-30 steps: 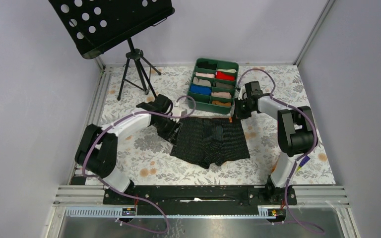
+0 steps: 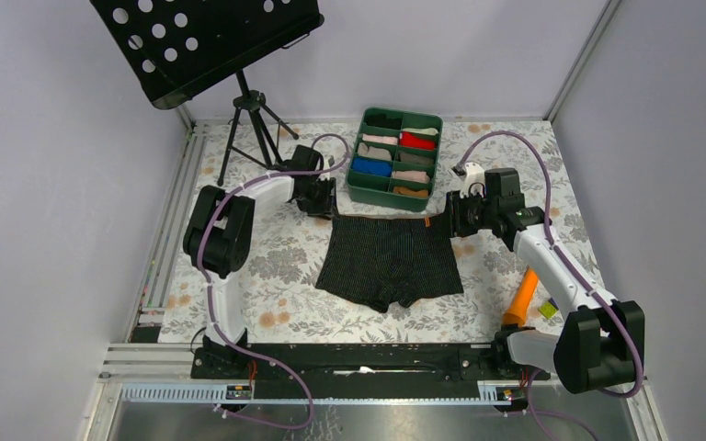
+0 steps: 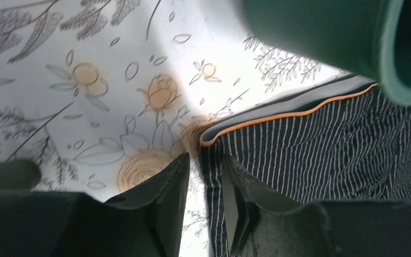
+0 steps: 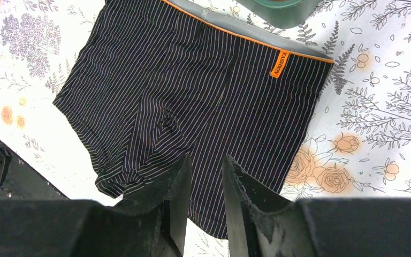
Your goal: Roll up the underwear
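Black pinstriped underwear [image 2: 386, 257] lies flat, its grey-lined waistband with orange trim and a "FASHION" tag [image 4: 279, 63] along the far edge. My left gripper [image 2: 329, 211] is at the waistband's left corner [image 3: 211, 144]; in the left wrist view its fingers are a little apart at that corner, and whether cloth is between them is unclear. My right gripper [image 2: 455, 225] is above the right side near the waistband, its fingertips slightly apart over the cloth in the right wrist view.
A green divided box [image 2: 395, 193] of rolled garments stands just behind the underwear. A black music stand [image 2: 250, 103] is at back left. An orange object [image 2: 522, 296] lies at front right.
My left gripper has moved backward to the waistband's left corner. My right arm has shifted rightward and toward the front. The underwear looks unchanged.
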